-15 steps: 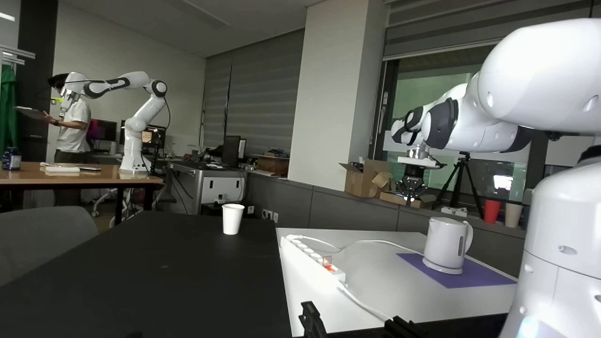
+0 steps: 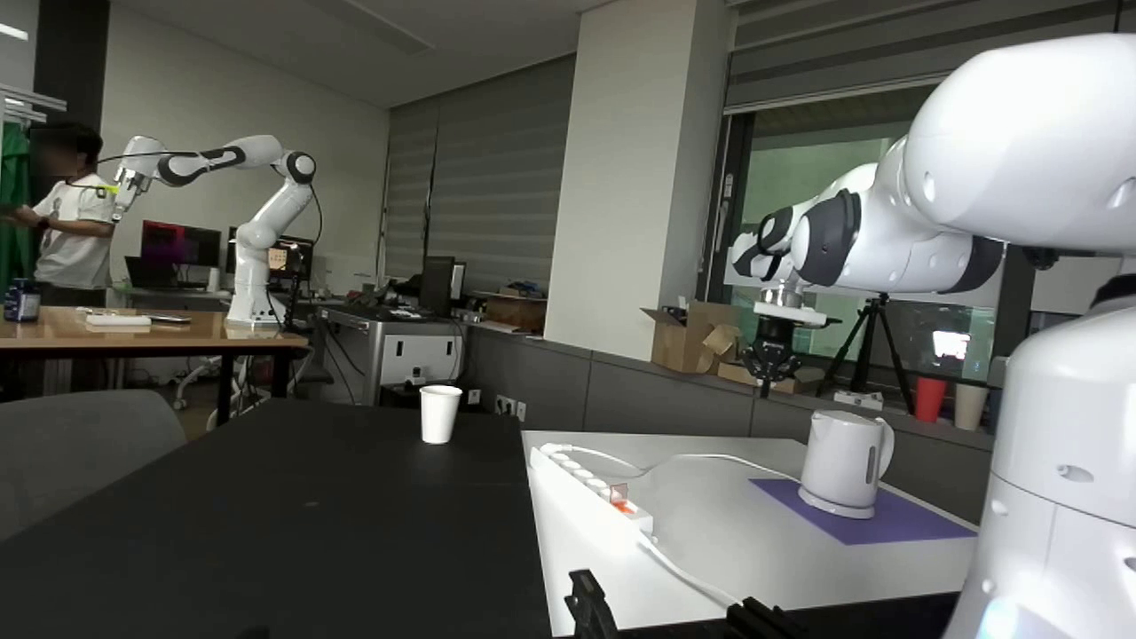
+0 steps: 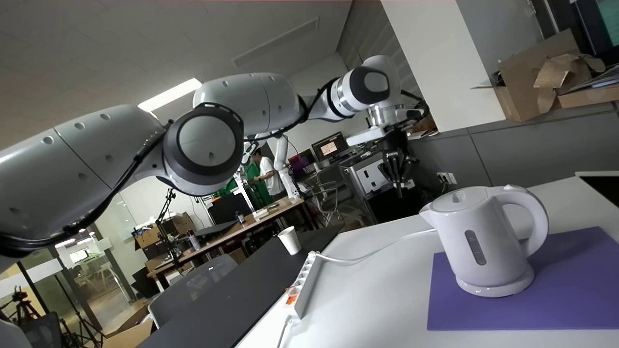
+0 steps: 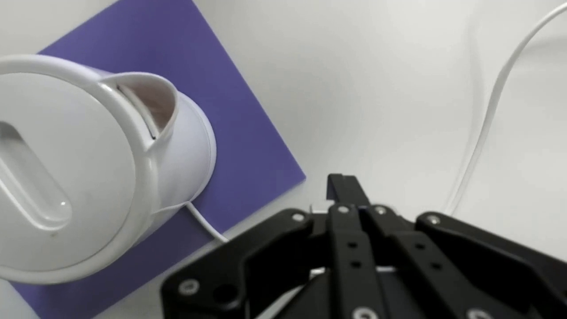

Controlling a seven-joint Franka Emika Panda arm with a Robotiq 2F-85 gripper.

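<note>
A white electric kettle (image 3: 484, 243) stands upright on a purple mat (image 3: 560, 290), its handle facing away from the power strip. My gripper (image 2: 764, 392) hangs in the air above the white table, apart from the kettle on its spout side. In the wrist view the black fingers (image 4: 348, 191) are together with nothing seen between them, and the kettle's lid (image 4: 58, 175) fills the left of that view. A white paper cup (image 2: 438, 414) sits upright on the black table, far from the gripper.
The white power strip (image 2: 596, 490) lies along the white table's edge beside the black table (image 2: 319, 511). A white cord (image 4: 489, 106) runs across the white surface to the kettle. Most of the black table is clear.
My arm has shifted slightly to the left and down in exterior view 1, and the gripper looks narrower. The kettle and cup have stayed put. The person in the background has moved left.
</note>
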